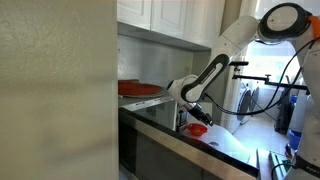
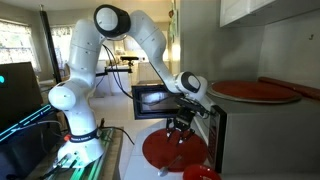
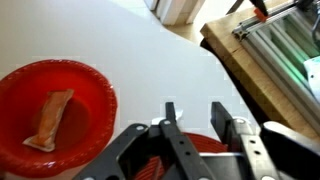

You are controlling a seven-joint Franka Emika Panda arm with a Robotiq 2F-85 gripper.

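Note:
My gripper hangs over a red plate (image 3: 212, 145) in the wrist view, its black fingers apart and only the plate and white tabletop showing between them. Just beside the left fingertip lies a small white or silvery piece (image 3: 168, 112), too little of it showing to name. To the left stands a red bowl (image 3: 100, 110) with a brownish-orange bar (image 3: 48, 120) inside. Seen from exterior view 2, the gripper (image 2: 179, 131) is above the red plate (image 2: 160, 150), and a spoon-like silver utensil (image 2: 170, 167) lies at its near edge; the bowl (image 2: 201, 171) is at the bottom.
A grey cabinet-like box (image 2: 265, 135) with a large red lid (image 2: 250, 90) on top stands beside the arm. A wooden edge and a slatted metal rack (image 3: 285, 60) lie at the wrist view's upper right. White tabletop (image 3: 200, 65) is clear beyond the plate.

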